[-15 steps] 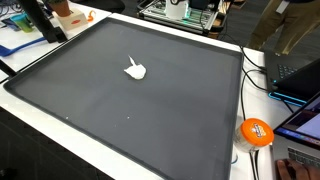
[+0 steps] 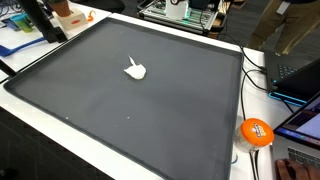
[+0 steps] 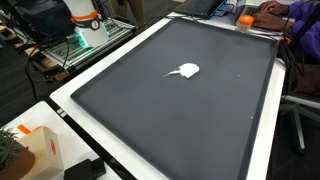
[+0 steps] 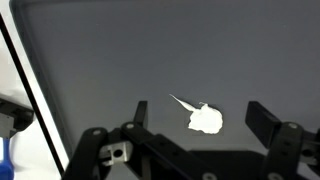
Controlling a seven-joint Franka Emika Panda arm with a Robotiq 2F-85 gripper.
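A small white object (image 2: 136, 71), rounded with a thin pointed tail, lies flat on the grey board (image 2: 150, 110). The same white object (image 3: 187, 70) is near the middle of the board in the second exterior view. In the wrist view the white object (image 4: 206, 119) shows between and beyond the two dark fingers, apart from both. My gripper is open above the board, and nothing is between its fingers. Its fingers are not seen in the first exterior view. What the white object is made of cannot be told.
A container with an orange lid (image 2: 255, 133) stands on the white table edge beside a laptop (image 2: 295, 85). Clutter and a terracotta pot (image 3: 13, 157) lie off the board's other side. The rest of the board is clear.
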